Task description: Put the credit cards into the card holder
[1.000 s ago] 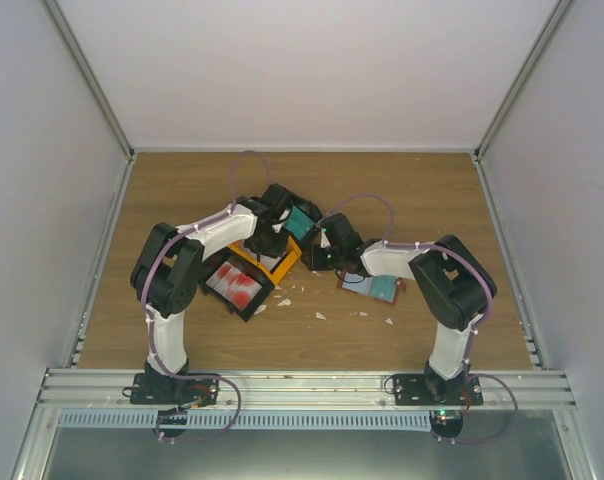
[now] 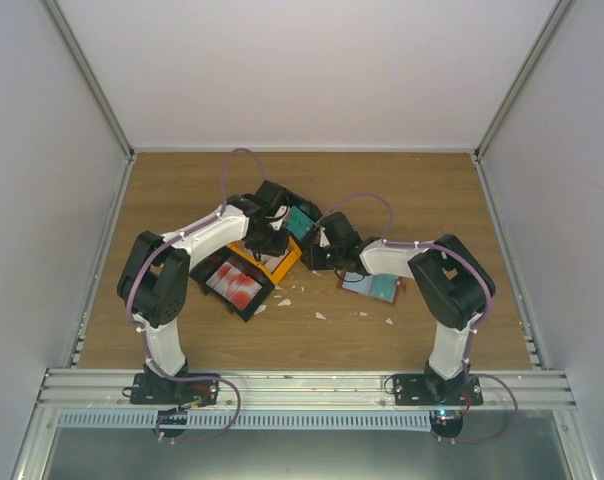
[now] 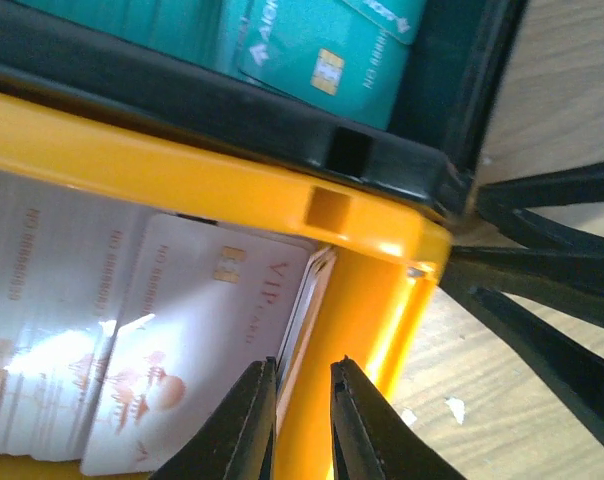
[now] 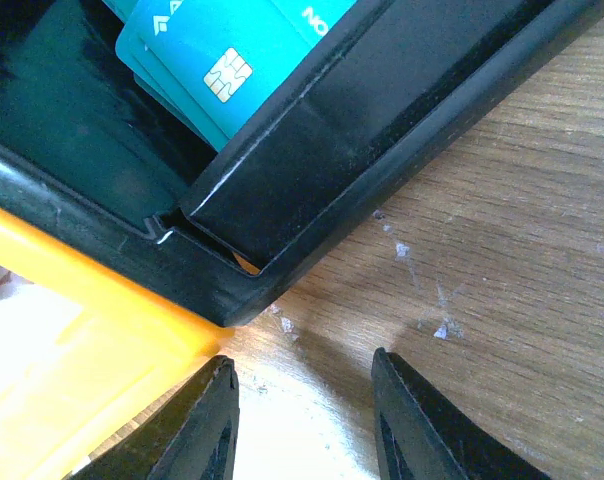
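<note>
In the left wrist view, pale VIP cards (image 3: 192,340) lie in a yellow-edged holder (image 3: 362,225), a thin card standing at their right end. My left gripper is part open over that end, its fingertips by the card's edge. Teal cards (image 3: 322,60) sit in the adjoining black holder (image 3: 272,115). My right gripper is at the right of the holders, fingers apart in its wrist view, over bare wood near the black corner; whether anything is between them is unclear.
A holder with red-patterned cards (image 2: 237,288) lies front left. Another set of light-blue cards (image 2: 377,285) lies under the right arm. White scraps are scattered on the table, whose front middle (image 2: 312,345) is mostly clear.
The left arm's elbow has shifted outward to the left and its gripper slightly toward the front. The right arm has not visibly moved.
</note>
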